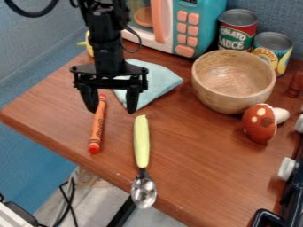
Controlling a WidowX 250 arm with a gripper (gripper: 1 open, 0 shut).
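Note:
My black gripper (pixel 112 104) hangs over the left part of the wooden table, its fingers spread open with nothing seen between them. It is above the upper end of an orange crayon (pixel 96 133) lying lengthwise on the table and partly over a light blue cloth (pixel 160 82). A spoon with a pale yellow handle (pixel 142 142) lies to the right of the crayon, its metal bowl toward the front edge.
A wooden bowl (pixel 233 81), a tomato can (pixel 236 29), another can (pixel 272 51) and a toy microwave (pixel 178 27) stand at the back. A mushroom toy (pixel 260 123) lies right. Dark equipment (pixel 274 204) is at the right edge.

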